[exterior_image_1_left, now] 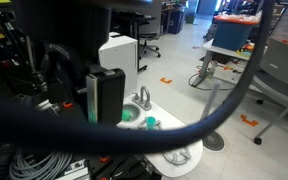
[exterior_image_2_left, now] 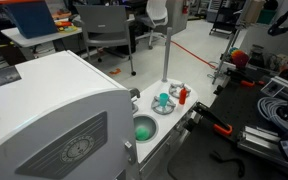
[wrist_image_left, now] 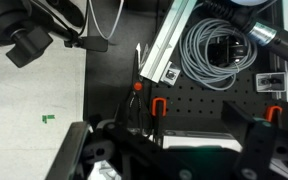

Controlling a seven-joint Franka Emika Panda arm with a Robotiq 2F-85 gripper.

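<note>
In the wrist view my gripper hangs over the dark perforated base, its two black fingers wide apart along the lower edge. Nothing shows held between them. A white toy kitchen stands below in the second exterior view, with a green item (exterior_image_2_left: 142, 132) in its round sink (exterior_image_2_left: 148, 124). Beside the sink a small turquoise cup (exterior_image_2_left: 164, 100) rests near the stove rings (exterior_image_2_left: 179, 87). To its right is a little red bottle (exterior_image_2_left: 182, 97). The arm's dark body and a thick cable (exterior_image_1_left: 189, 133) cover much of the first exterior view.
A white cabinet (exterior_image_2_left: 59, 140) with a round dial rises beside the counter. Coiled grey cable (wrist_image_left: 212, 55) and metal rails lie on the base. A grey chair (exterior_image_2_left: 106, 25) stands behind. Pale floor (wrist_image_left: 34, 125) is open at the left of the wrist view.
</note>
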